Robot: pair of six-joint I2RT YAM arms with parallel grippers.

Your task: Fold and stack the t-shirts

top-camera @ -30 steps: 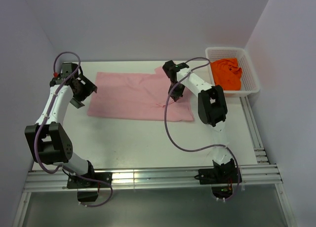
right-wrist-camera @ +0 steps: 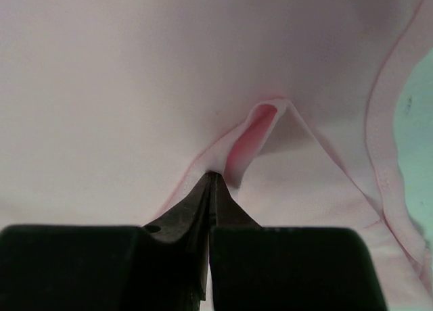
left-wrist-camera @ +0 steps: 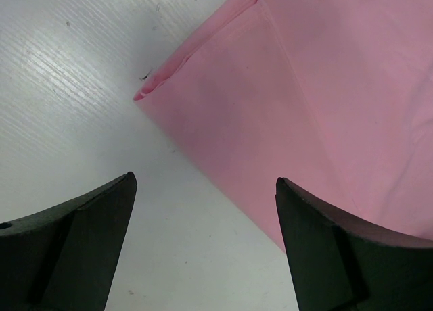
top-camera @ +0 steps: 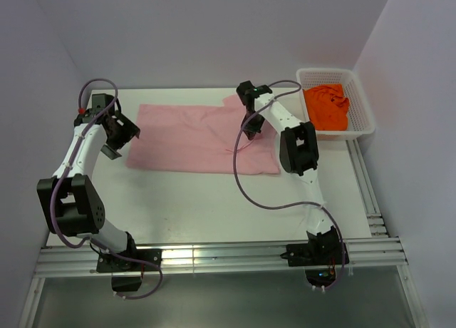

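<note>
A pink T-shirt (top-camera: 192, 142) lies spread across the table, its collar end at the right. My left gripper (top-camera: 121, 141) hangs open by the shirt's left edge; in the left wrist view its fingers (left-wrist-camera: 74, 250) frame a folded hem corner with nothing between them. My right gripper (top-camera: 251, 132) is down on the shirt's right part. In the right wrist view its fingertips (right-wrist-camera: 203, 203) are shut against a raised fold near the collar; whether cloth is pinched between them I cannot tell.
A white basket (top-camera: 360, 123) holding orange cloth (top-camera: 326, 108) stands at the back right, beside the right arm. The front of the table (top-camera: 185, 210) is bare. Walls border the back and sides.
My right arm has shifted slightly, its gripper a little up the table on the shirt. The left arm has barely moved.
</note>
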